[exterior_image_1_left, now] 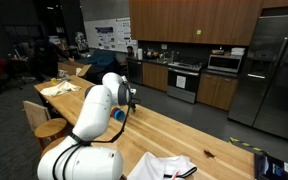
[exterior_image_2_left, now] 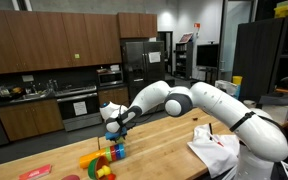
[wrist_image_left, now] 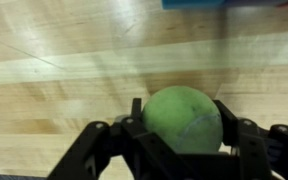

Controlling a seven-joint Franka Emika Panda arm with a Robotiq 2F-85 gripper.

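Note:
In the wrist view a rounded green object [wrist_image_left: 184, 125] sits between the black fingers, and my gripper is shut on it. Pale striped wood lies beneath. A blue object [wrist_image_left: 194, 3] crosses the top edge of that view, apart from the fingers. From exterior view 1, the gripper [exterior_image_1_left: 131, 107] is small and dark at the far part of the table, just right of a blue block [exterior_image_1_left: 119, 115]. In exterior view 2 the gripper [exterior_image_2_left: 114, 134] hangs close to a blue block [exterior_image_2_left: 120, 152]; the green object is too small to pick out there.
An orange piece [exterior_image_2_left: 86, 160] lies by the blue block, and a red one [exterior_image_2_left: 36, 172] is farther left. White cloth [exterior_image_1_left: 160, 166] covers part of the near table. A wooden stool [exterior_image_1_left: 50, 128] stands beside the table. The table's middle is mostly clear.

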